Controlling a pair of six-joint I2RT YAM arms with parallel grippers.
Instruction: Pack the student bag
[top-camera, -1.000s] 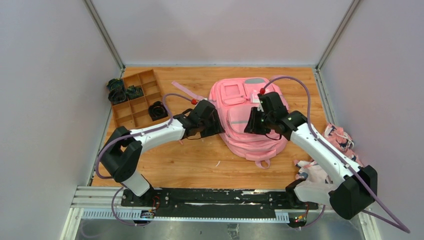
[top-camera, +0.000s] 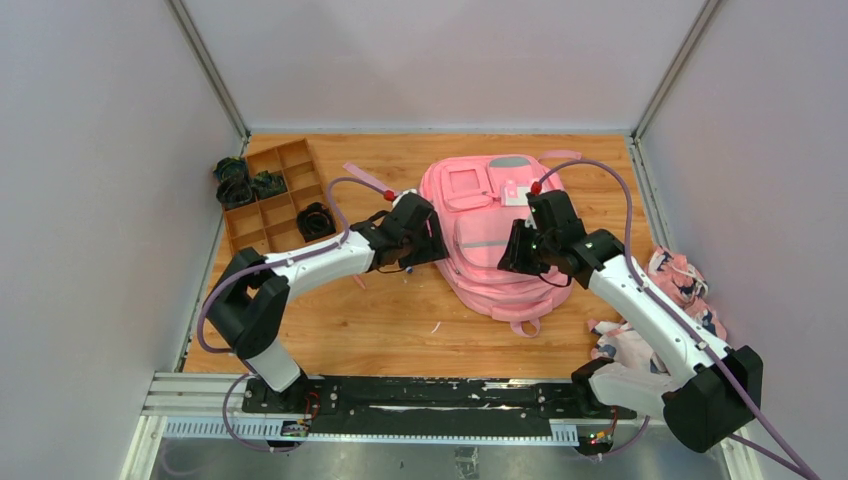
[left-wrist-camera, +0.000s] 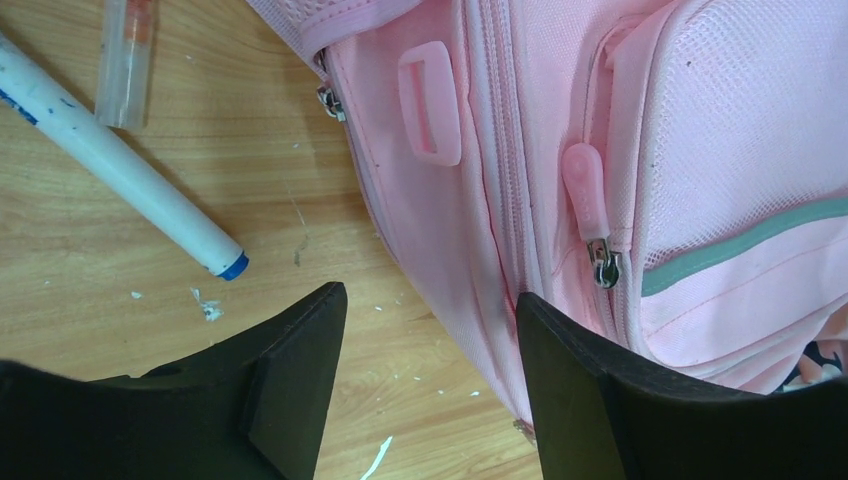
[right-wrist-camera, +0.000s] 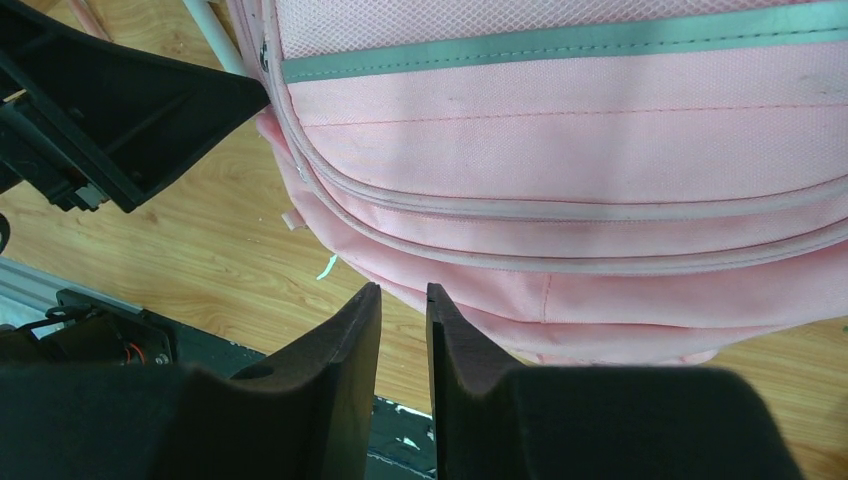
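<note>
A pink bag (top-camera: 495, 270) lies flat on the wooden table, its top pointing toward the arms. At its left edge my left gripper is open, with its right finger by the bag's side and nothing held. A zipper pull (left-wrist-camera: 587, 195) hangs on the front pocket just beyond that finger. My right gripper hovers over the lower front of the bag, its fingers parted by a narrow gap with nothing between them. Left of the bag, a white marker with a blue end (left-wrist-camera: 150, 180) and a clear-and-orange pen (left-wrist-camera: 126, 65) rest on the table.
A wooden compartment tray (top-camera: 290, 165) with dark items stands at the back left. Patterned pink cloth items (top-camera: 680, 275) lie at the right edge. The front middle of the table (top-camera: 420, 350) is clear apart from small white scraps.
My right gripper has shifted slightly to the right over the bag. The left gripper moved a little toward the back. The bag looks unmoved.
</note>
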